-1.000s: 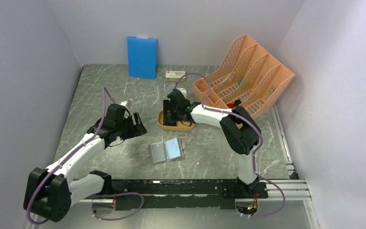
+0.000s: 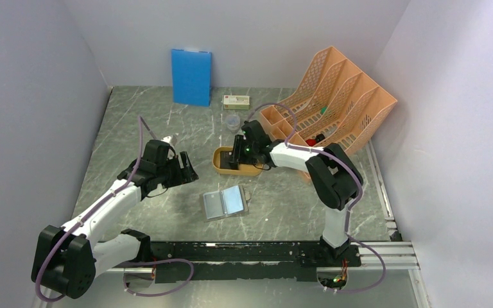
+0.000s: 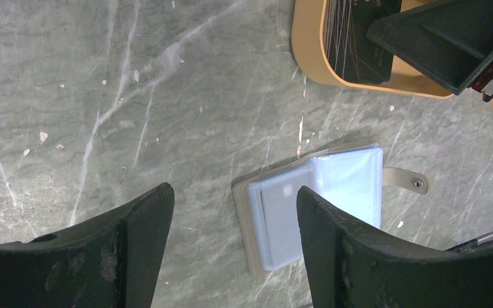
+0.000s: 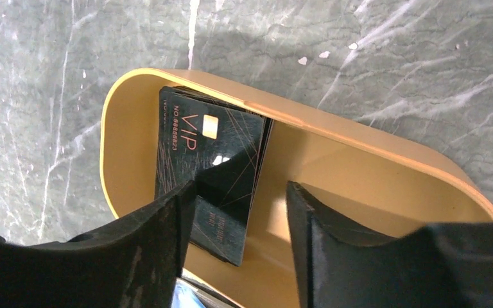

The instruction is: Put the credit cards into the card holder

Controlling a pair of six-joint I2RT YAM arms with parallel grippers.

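Note:
A stack of black cards [image 4: 199, 141], the top one printed VIP, leans at the left end of the tan tray [image 4: 372, 141] in the right wrist view. My right gripper is over that tray with its fingers part open. One finger overlaps the cards in view and the other is above bare tray floor; whether they touch anything cannot be told. The card holder [image 3: 279, 218] lies opened flat, clear sleeves up, its snap strap pointing right. My left gripper is open and empty, to the left of the holder in the top view.
Behind the tray are a small clear cup [image 2: 232, 122] and a small box [image 2: 236, 102]. A blue panel [image 2: 191, 77] leans at the back wall. An orange divided rack [image 2: 334, 102] fills the back right. Free tabletop lies left of the tray.
My right gripper has shifted to the right over the tray, and its fingers have drawn closer together. The left arm, tray and card holder stay put.

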